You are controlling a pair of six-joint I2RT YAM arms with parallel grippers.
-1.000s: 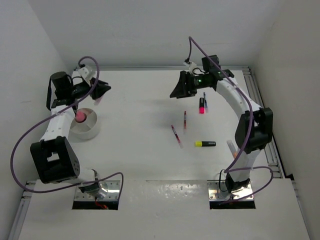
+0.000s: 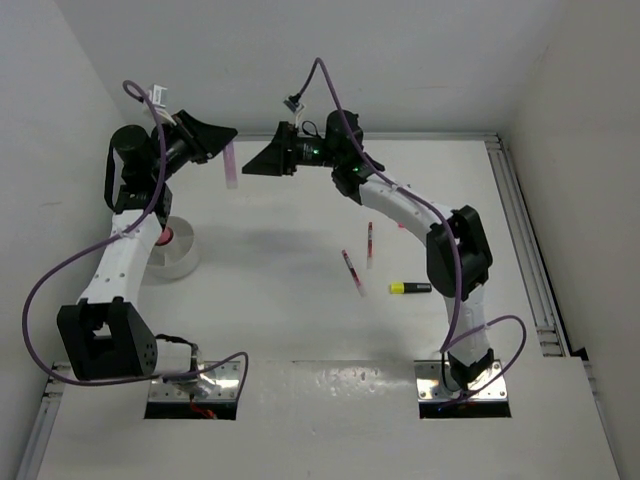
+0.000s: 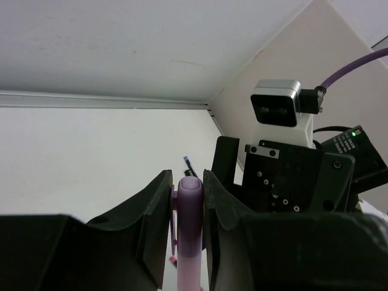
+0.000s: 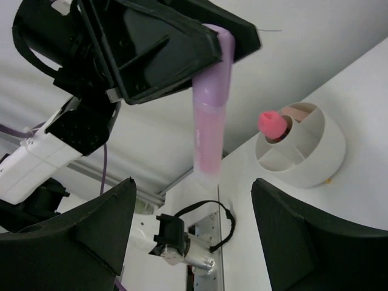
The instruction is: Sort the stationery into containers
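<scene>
My left gripper point(image 2: 226, 145) is shut on a translucent pink-purple marker point(image 2: 230, 172), held upright in the air; in the left wrist view the marker point(image 3: 190, 236) rises between the fingers. My right gripper point(image 2: 270, 158) is open with nothing between its fingers, raised and facing the marker a short way off; the right wrist view shows the marker point(image 4: 210, 133) ahead of those fingers. A white compartmented round holder point(image 2: 172, 262) with a pink item point(image 4: 273, 124) in it stands at the left of the table, partly hidden by the left arm.
Two red pens point(image 2: 352, 272) point(image 2: 370, 243) and a yellow-capped black highlighter point(image 2: 410, 288) lie on the table at right. Other items near the right edge are mostly hidden by the right arm. The table's middle point(image 2: 280, 290) is clear.
My left gripper has risen and moved right with the marker. My right gripper has moved left and up towards it, so the two are now close.
</scene>
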